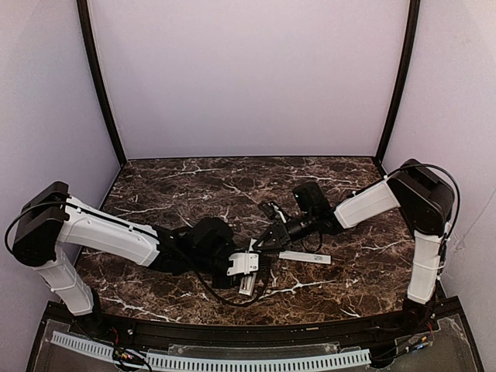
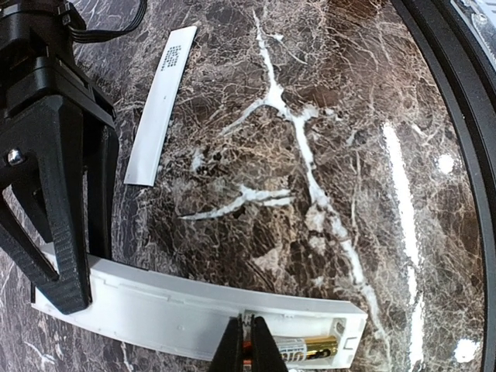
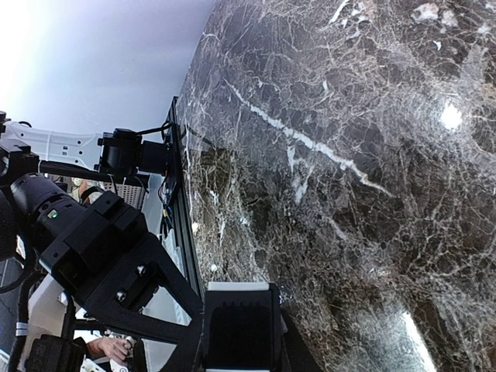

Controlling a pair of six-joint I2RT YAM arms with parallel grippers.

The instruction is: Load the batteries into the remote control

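The white remote body (image 2: 163,310) lies lengthwise under both grippers, with a battery (image 2: 314,349) in the compartment at one end. My left gripper is shut, its tips over that compartment at the battery's end; nothing shows held between them. My right gripper is shut on the remote body, gripping its other end, as the left wrist view also shows. The white battery cover (image 1: 304,256) lies apart on the table, to the right of the remote in the top view.
The marble table (image 1: 178,186) is clear behind the arms. A dark rail (image 1: 232,332) runs along the front edge, and pale walls stand at the back and sides.
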